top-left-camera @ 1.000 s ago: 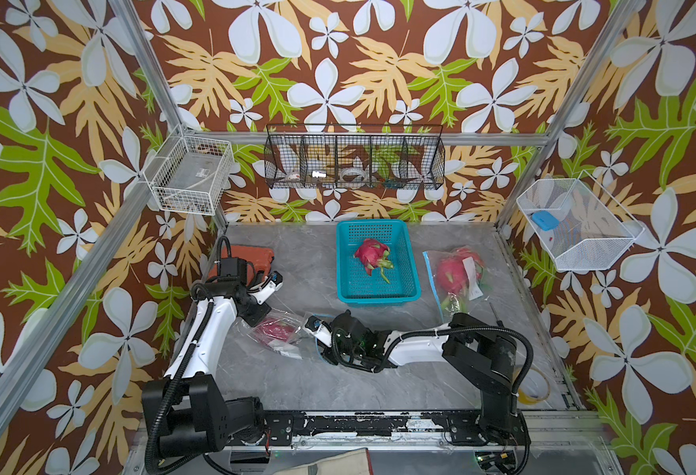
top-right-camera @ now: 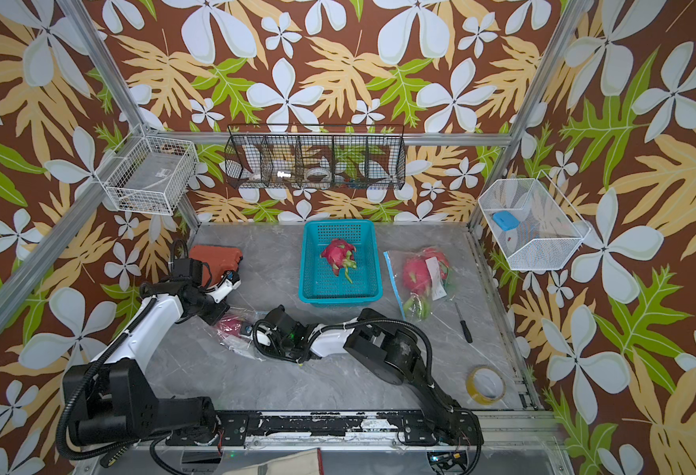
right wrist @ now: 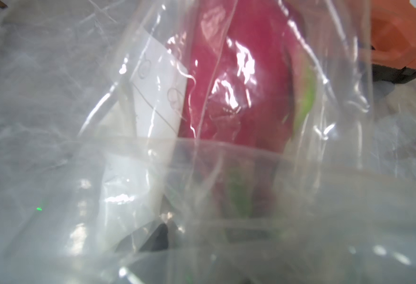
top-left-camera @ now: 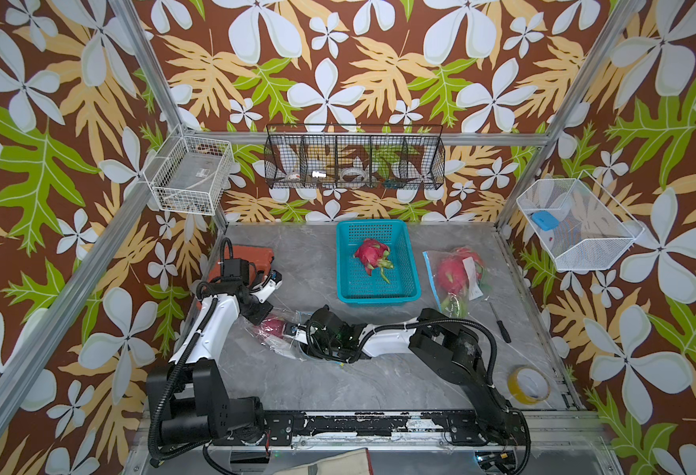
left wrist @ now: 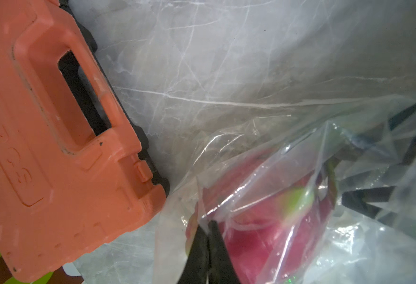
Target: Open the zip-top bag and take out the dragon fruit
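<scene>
A clear zip top bag (left wrist: 264,142) with a pink dragon fruit (left wrist: 264,227) lies on the table at the left. My left gripper is shut at the bag's closed end, with film drawn up at its fingertips beside the fruit. From the right, my right gripper (top-left-camera: 292,329) reaches into the bag's mouth. Its dark fingers (left wrist: 369,196) show through film in the left wrist view, by the fruit's end and apart from each other. Film blurs most of the right wrist view, where a white paper (right wrist: 158,90) lies beside the fruit.
A teal basket (top-left-camera: 379,294) holding another dragon fruit (top-left-camera: 372,253) stands at the centre back. To its right lie a second bagged fruit (top-left-camera: 451,274), a screwdriver (top-left-camera: 504,330) and a tape roll (top-left-camera: 528,385). An orange case (left wrist: 51,189) sits behind the left gripper.
My right gripper has moved left, from just outside the bag's mouth to deeper over the bag, near the fruit. The left arm has hardly moved.
</scene>
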